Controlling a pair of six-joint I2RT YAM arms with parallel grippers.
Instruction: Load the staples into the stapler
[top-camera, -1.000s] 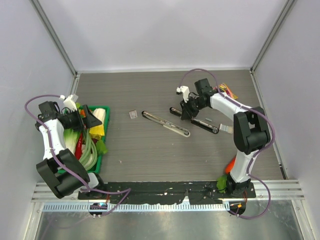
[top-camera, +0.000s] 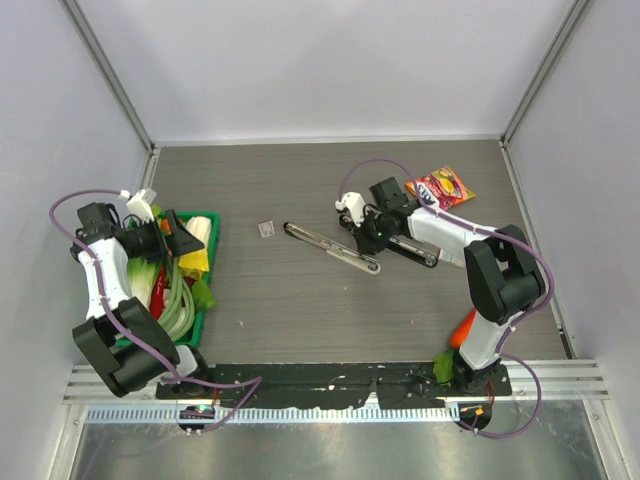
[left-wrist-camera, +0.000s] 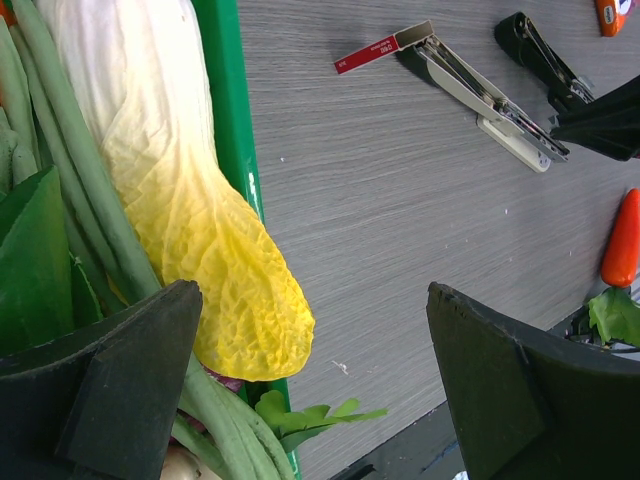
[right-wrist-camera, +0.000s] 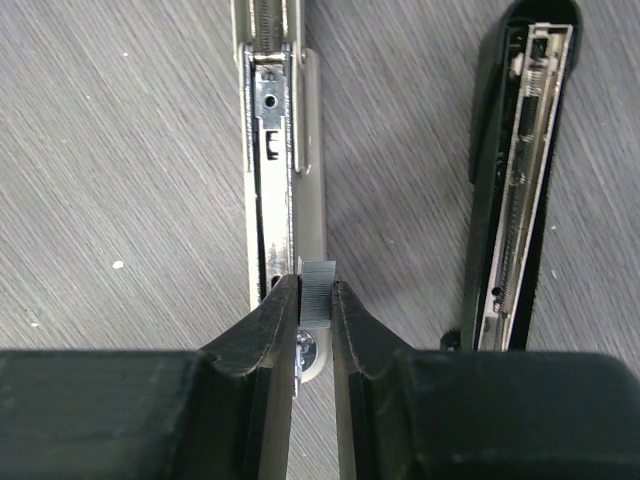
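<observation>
A long pale stapler (top-camera: 330, 246) lies opened out on the table, its metal rail (right-wrist-camera: 272, 200) exposed in the right wrist view. Over the front end of that rail, my right gripper has its fingertips closed in on both sides of a short silver strip of staples (right-wrist-camera: 317, 292). The strip overlaps the rail's right side from this angle; whether it touches the rail cannot be told. My left gripper is open and empty above the vegetable basket, far left of the stapler.
A black stapler (right-wrist-camera: 520, 190), also opened, lies right of the pale one. A small box (left-wrist-camera: 380, 52) sits near the pale stapler's far end. The green basket (top-camera: 216, 235) stands left; a snack bag (top-camera: 440, 187) lies back right. The front middle table is clear.
My right gripper has moved left and slightly forward, from above the black stapler toward the pale stapler's front end. The left arm has stayed still, and both staplers lie where they were.
</observation>
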